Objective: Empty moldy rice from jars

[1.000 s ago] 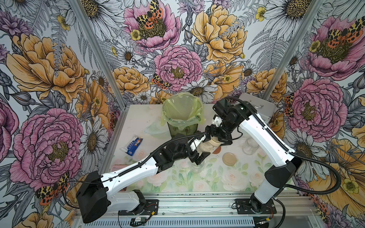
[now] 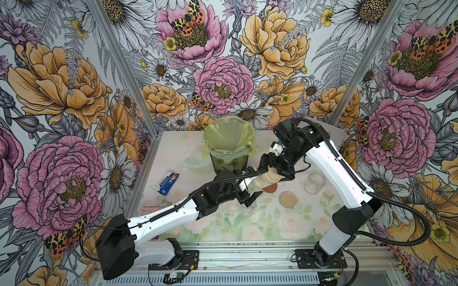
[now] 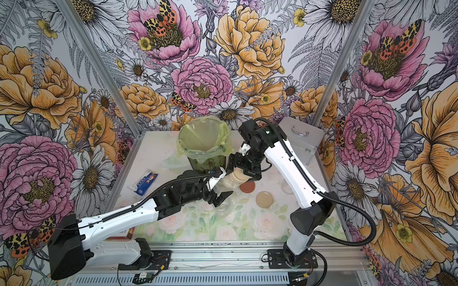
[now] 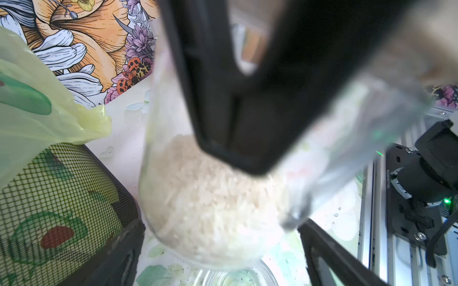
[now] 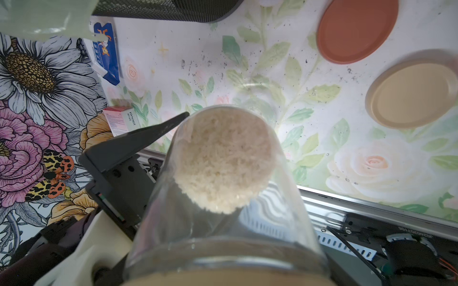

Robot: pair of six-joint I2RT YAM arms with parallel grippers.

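A clear jar of rice (image 5: 224, 157) is tilted between my two grippers in mid-air, beside a mesh bin with a yellow-green liner (image 2: 228, 143). In the left wrist view my left gripper has its fingers spread either side of the jar's rice-filled bottom; whether they touch it is unclear. My right gripper (image 2: 276, 169) is at the jar's upper end, its grip partly hidden. An empty glass jar (image 2: 247, 208) stands below.
A red lid (image 5: 356, 26) and beige lid (image 5: 411, 94) lie on the table, another glass jar (image 2: 314, 182) at right. A blue packet (image 2: 167, 182) lies left. A metal box (image 3: 299, 138) stands back right.
The right arm and the jar have shifted slightly toward the right. The left gripper has moved very little.
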